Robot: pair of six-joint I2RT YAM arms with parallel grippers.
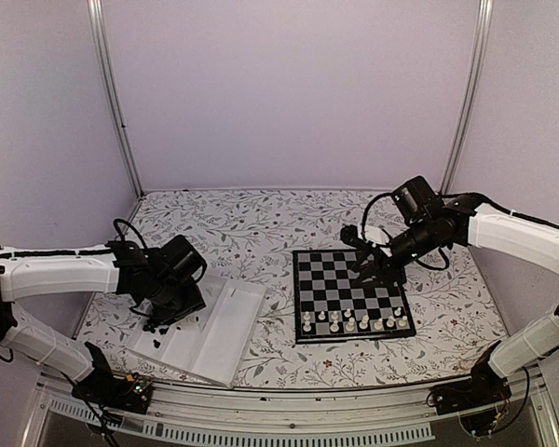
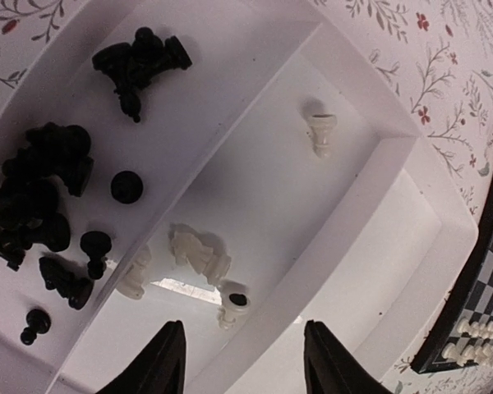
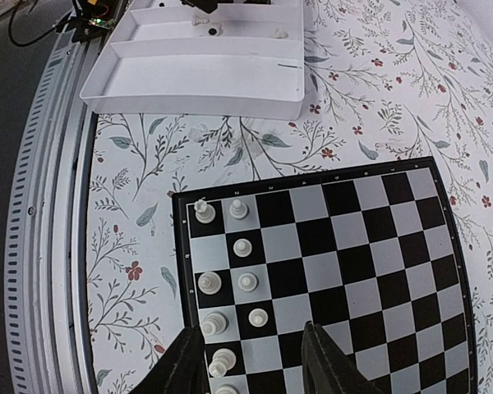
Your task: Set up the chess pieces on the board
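Observation:
White pieces lie in the tray's middle compartment in the left wrist view: a knight-like piece point(image 2: 199, 254), a small piece point(image 2: 230, 315) with a dark base, another piece point(image 2: 134, 275) by the divider and one upper-right piece point(image 2: 321, 134). My left gripper is open above them, with nothing between its fingers. Black pieces point(image 2: 41, 168) are heaped in the left compartment. On the chessboard point(image 3: 321, 269), white pieces point(image 3: 209, 282) stand upright in two rows along one edge. Over the board hovers my right gripper, its fingers apart and empty.
The white tray point(image 1: 225, 346) stands left of the board, its right-hand compartment point(image 2: 394, 254) empty. Bare floral tabletop point(image 1: 252, 219) separates tray and board and stretches behind them. Most of the board's far squares are clear.

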